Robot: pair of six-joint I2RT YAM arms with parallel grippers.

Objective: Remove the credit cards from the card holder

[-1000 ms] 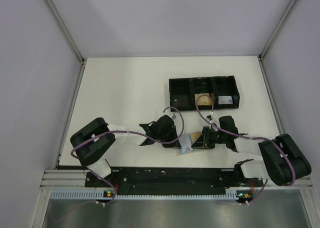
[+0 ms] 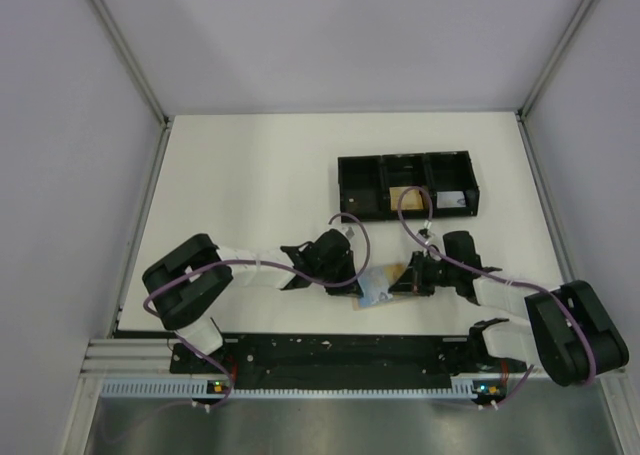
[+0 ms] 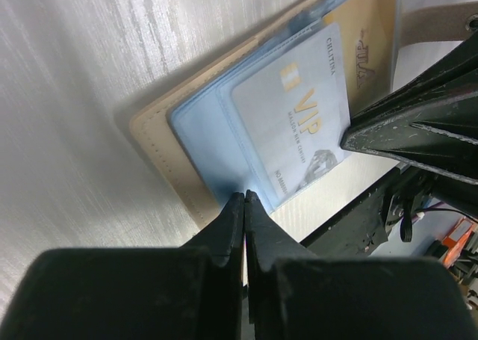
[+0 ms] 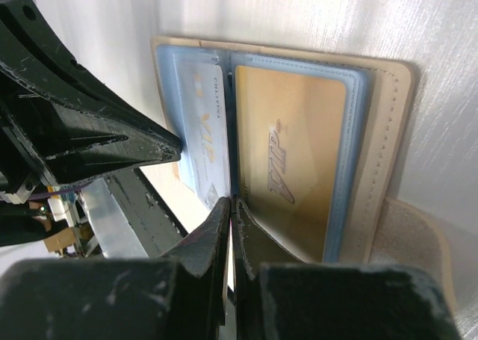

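The open card holder [image 2: 370, 300] lies on the white table, with tan backing [image 3: 160, 138] and blue clear sleeves [image 4: 176, 86]. A white VIP card [image 3: 287, 108] shows in one sleeve and a gold card [image 4: 287, 146] in the other. My left gripper is shut at the lower edge of the blue sleeves, nothing seen between its fingers. My right gripper is shut at the near end of the white card by the holder's middle; nothing shows clearly between its fingers.
A black three-compartment tray [image 2: 365, 162] stands behind the holder, with cards in two compartments. The table's left half is clear. The dark front edge lies just below the holder.
My right arm has shifted slightly to the right in the top view. The left arm has barely moved.
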